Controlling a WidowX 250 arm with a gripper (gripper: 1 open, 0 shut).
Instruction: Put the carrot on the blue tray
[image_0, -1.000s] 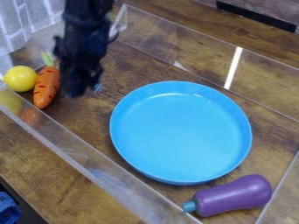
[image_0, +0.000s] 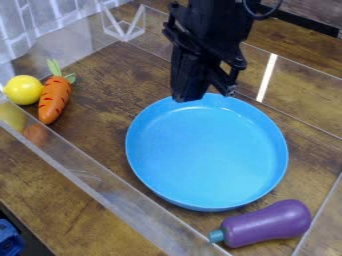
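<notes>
The orange carrot (image_0: 55, 98) lies on the wooden surface at the left, its green top pointing away from the camera. To the right of centre is the round blue tray (image_0: 150, 172), and its basin is empty. My black gripper (image_0: 205, 88) hangs over the tray's far edge, well to the right of the carrot and not touching it. No carrot shows at its fingers. The dark fingers overlap in this view, so their opening is unclear.
A yellow lemon (image_0: 23, 89) sits just left of the carrot. Near the tray's front right lies a purple eggplant (image_0: 267, 223). A clear wall (image_0: 100, 182) runs along the left front side. Bare wood separates carrot and tray.
My gripper has moved right, from beside the carrot to above the tray's far edge. The carrot, lemon, tray and eggplant have stayed in place.
</notes>
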